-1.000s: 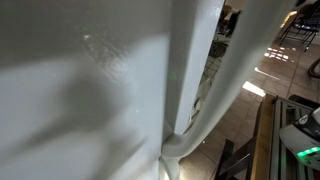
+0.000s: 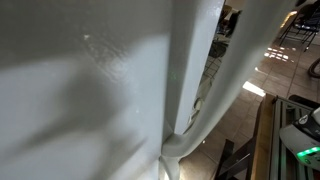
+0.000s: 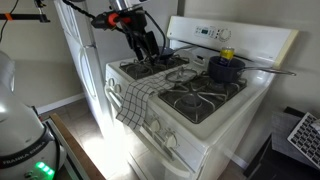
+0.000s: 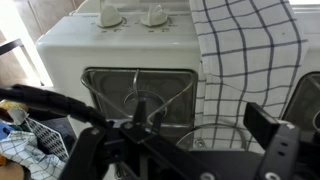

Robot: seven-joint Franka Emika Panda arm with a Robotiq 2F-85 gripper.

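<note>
My gripper (image 3: 150, 45) hangs above the left part of the white stove (image 3: 190, 132) in exterior view 2. Its dark fingers stand apart at the bottom of the wrist view, where the gripper is open with nothing held between them. A white towel with dark checks (image 4: 245, 65) lies over the stove's front edge, right of centre below the camera. The same towel (image 3: 135, 103) hangs down the stove front in exterior view 2. Exterior view 1 shows neither the gripper nor the towel.
A dark blue pot (image 3: 225, 70) sits on a back burner, its handle pointing right. Near it lies a round clear lid (image 3: 183, 75). White knobs (image 4: 153, 15) line the stove front. A large pale surface (image 2: 80, 90) fills most of exterior view 1.
</note>
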